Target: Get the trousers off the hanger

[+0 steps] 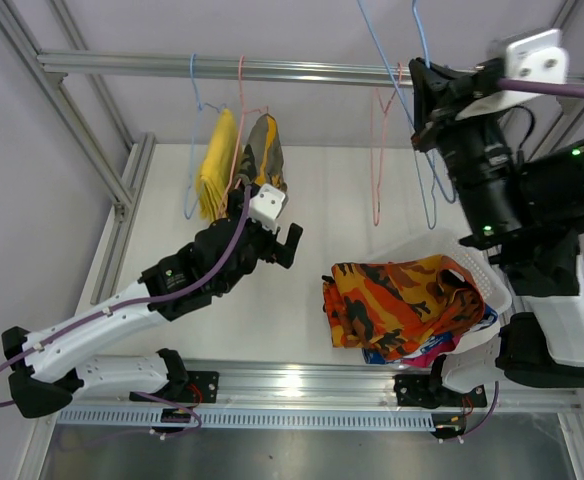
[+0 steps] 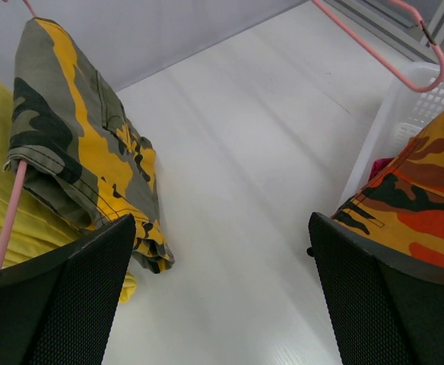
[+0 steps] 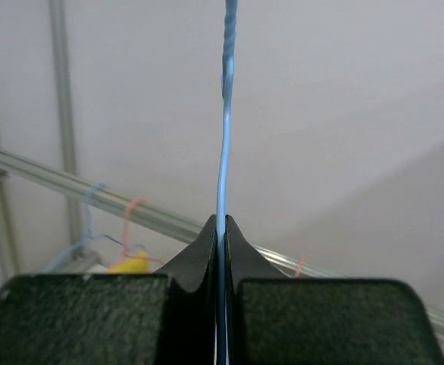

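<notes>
Camouflage trousers (image 2: 85, 144) with yellow patches hang on a pink hanger (image 2: 11, 213) at left, beside yellow trousers (image 1: 215, 165). My left gripper (image 1: 272, 240) stands open just in front of them; in the left wrist view its two fingers frame white floor, with nothing between. My right gripper (image 1: 422, 80) is raised at the rail, shut on the blue hanger (image 3: 223, 160), whose thin wire runs through its fingertips in the right wrist view. No trousers are on that hanger.
A white basket (image 1: 482, 270) at lower right holds orange camouflage and other cloth (image 1: 392, 305). An empty pink hanger (image 1: 377, 190) hangs from the rail (image 1: 302, 72). The middle of the floor is clear.
</notes>
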